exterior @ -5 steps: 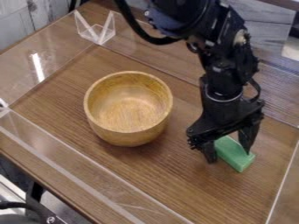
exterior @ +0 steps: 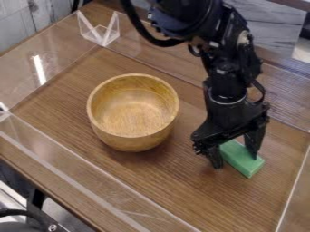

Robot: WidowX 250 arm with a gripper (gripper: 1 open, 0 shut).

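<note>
My black gripper (exterior: 231,147) is low over a green block (exterior: 245,164) on the right of the wooden table, its fingers spread open on either side of the block's upper part. The gripper body covers part of the block. Whether the fingertips touch it is hard to tell.
A yellow wooden bowl (exterior: 132,111) sits left of the gripper. A clear plastic object (exterior: 100,27) stands at the back left. The table's front left edge shows, with bare wood (exterior: 133,186) in the foreground.
The arm and gripper have shifted very slightly over the last second, staying at the green block. The block and bowl look unmoved.
</note>
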